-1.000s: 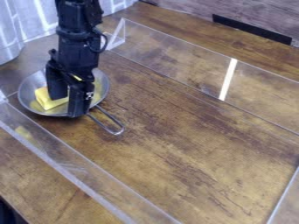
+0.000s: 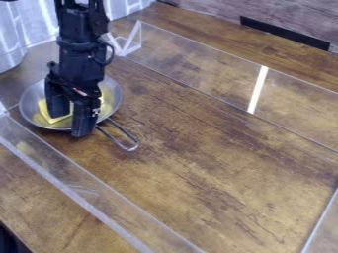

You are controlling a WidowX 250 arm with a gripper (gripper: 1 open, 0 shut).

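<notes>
A steel pan [image 2: 36, 94] with a looped wire handle [image 2: 126, 138] sits at the left on the wooden table. A yellow block [image 2: 54, 113] lies inside it, mostly hidden behind my black gripper [image 2: 70, 117], which reaches down into the pan over the block. The gripper is open; whether its fingers touch the block is unclear.
Clear plastic strips [image 2: 259, 89] border the work area along the back, right and front left. The middle and right of the wooden table [image 2: 224, 168] are clear. A pale object [image 2: 8, 51] stands at the back left.
My gripper has shifted slightly down and left over the yellow block since about a second ago, covering more of it. The pan looks unmoved.
</notes>
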